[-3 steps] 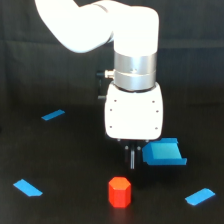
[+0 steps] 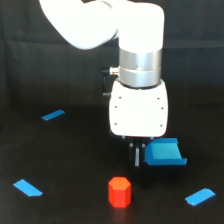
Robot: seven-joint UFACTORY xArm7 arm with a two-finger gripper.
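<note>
A white robot arm comes down from the top of the camera view, its gripper (image 2: 137, 154) hanging below a white housing with a silver collar. The dark fingers are thin and hard to make out against the black table; whether they hold anything cannot be told. A red hexagonal block (image 2: 119, 192) lies in front of and below the gripper, apart from it. Just right of the fingers, behind the block, sits a blue square container or patch (image 2: 165, 155), in view just below the housing.
The black table (image 2: 60, 160) is mostly clear. Short blue tape strips mark it at the back left (image 2: 54, 114), front left (image 2: 27, 188) and front right (image 2: 200, 196).
The arm and gripper have shifted slightly to the right and a little upward. The red block and blue shape are where they were.
</note>
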